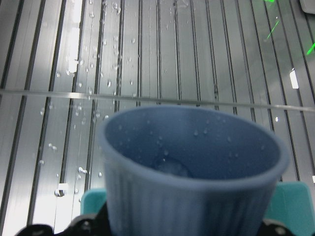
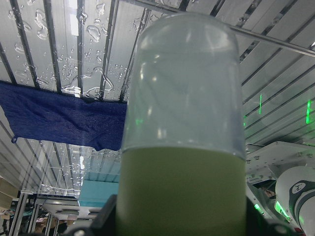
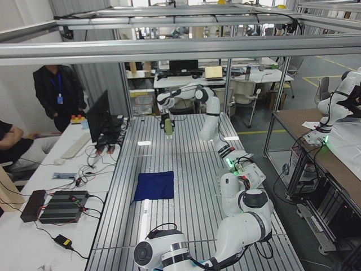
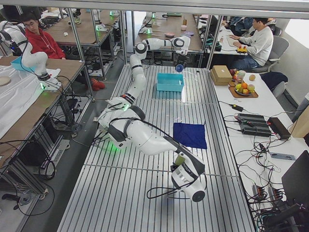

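My left gripper is shut on a blue ribbed cup, held above the far end of the slatted table in the camera right view; droplets show inside the cup. My right gripper is shut on a container, green at one part and translucent at the other, raised over the table. A dark blue cloth lies on the table between the arms, with water drops and small puddles around it in the right wrist view.
A turquoise bin sits on the table below the blue cup. A side table with electronics, a monitor and a fruit plate runs along one edge. The slats around the cloth are mostly clear.
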